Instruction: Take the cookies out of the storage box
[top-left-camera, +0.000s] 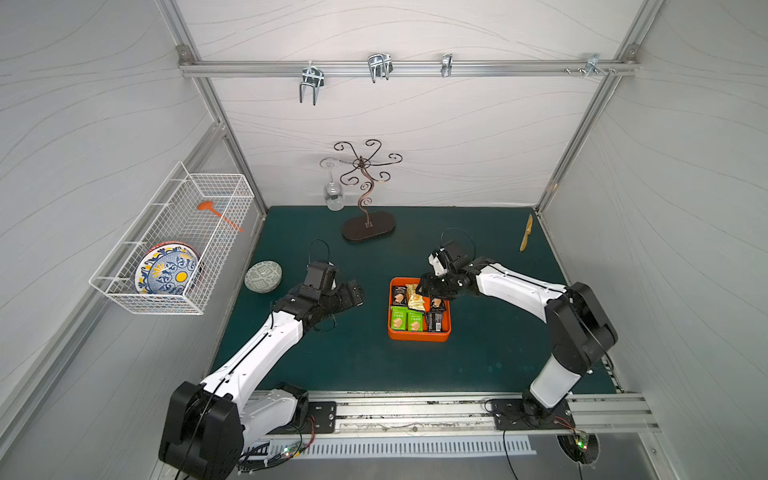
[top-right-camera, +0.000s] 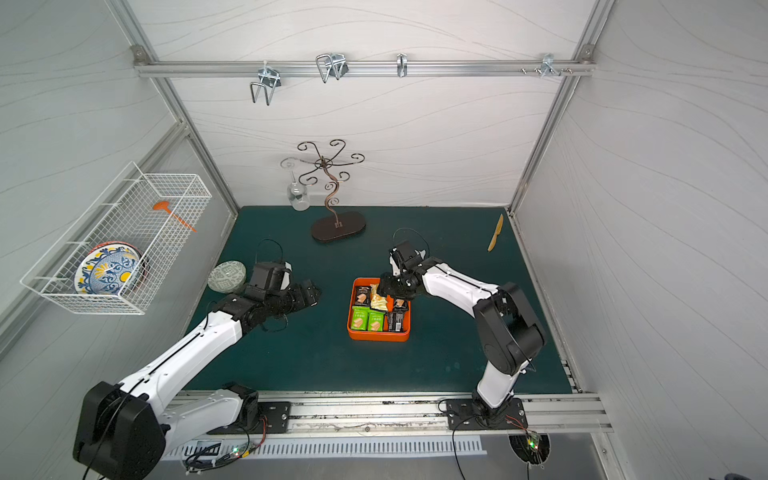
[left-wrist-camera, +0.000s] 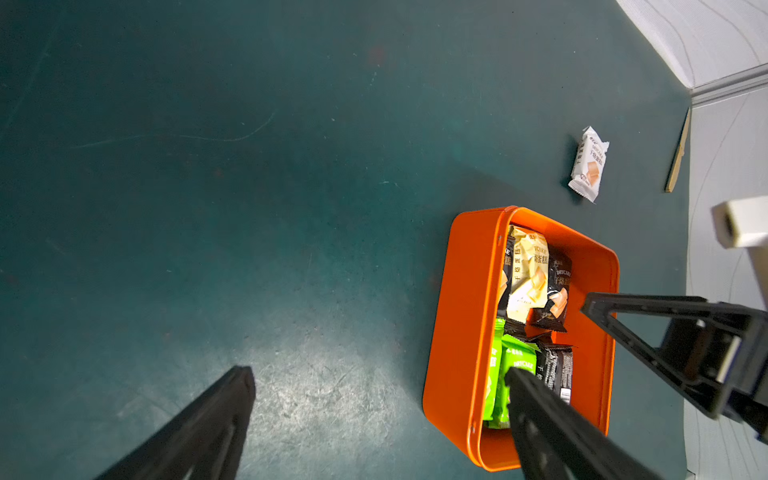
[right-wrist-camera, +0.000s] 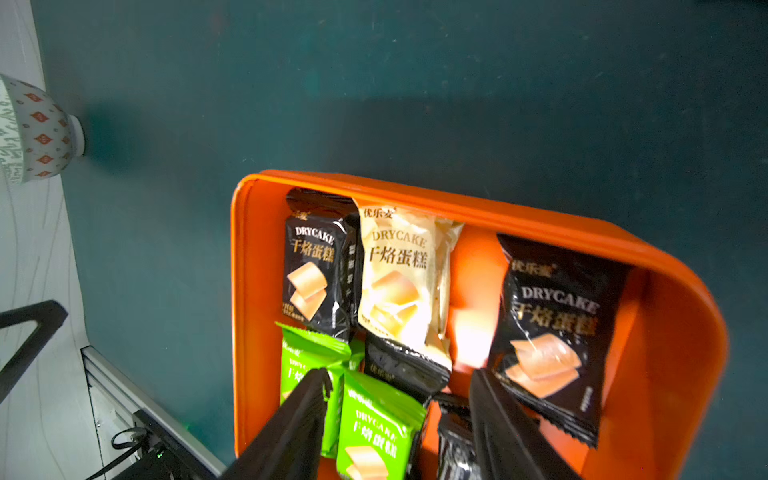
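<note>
An orange storage box (top-left-camera: 420, 336) stands on the table, holding several wrapped cookies. In the right wrist view these are black packets (right-wrist-camera: 552, 328), a cream packet (right-wrist-camera: 397, 272) and green packets (right-wrist-camera: 376, 428). My right gripper is over the box, its fingers apart and no packet held between them. A white cookie packet (left-wrist-camera: 589, 164) lies on the table outside the box, seen in the left wrist view. To the left of the box, my left gripper hangs open and empty above the table.
A patterned bowl (top-left-camera: 263, 277) sits at the table's left edge. Toward the back are a metal stand (top-left-camera: 369, 226) and a hanging glass (top-left-camera: 333, 196); a yellow knife (top-left-camera: 525, 233) lies back right. The front table area is bare.
</note>
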